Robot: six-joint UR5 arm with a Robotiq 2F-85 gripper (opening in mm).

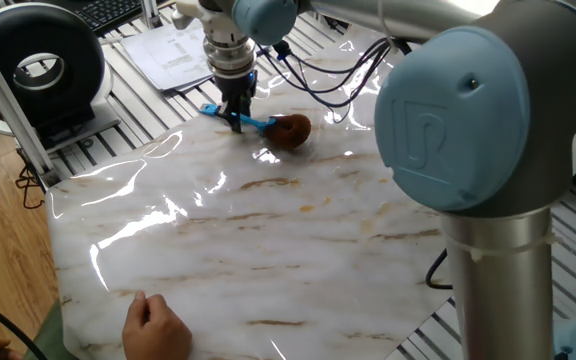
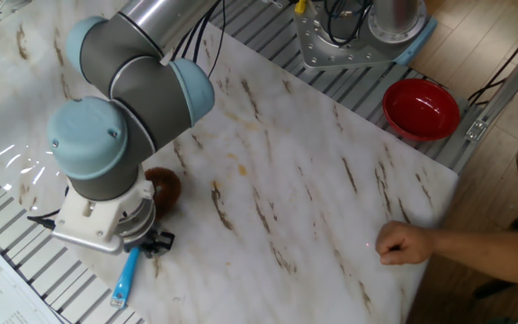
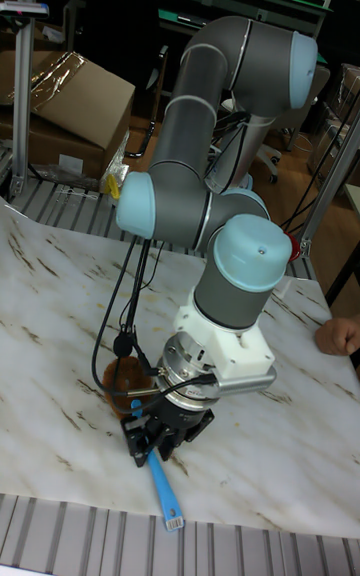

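A brush with a round brown head and a blue handle lies near the far edge of the marble-patterned table. Low over that handle is my gripper, pointing down. In the third exterior view its black fingers look spread apart, with the blue handle coming out between them. Contact between fingers and handle cannot be made out. From the second exterior view, the wrist covers the middle of the brush; the head and handle end show on either side.
A red bowl stands at the far corner by the robot's base, seen from the second view. A person's fist rests at the table's edge. Papers lie beyond the slatted border. Most of the tabletop is clear.
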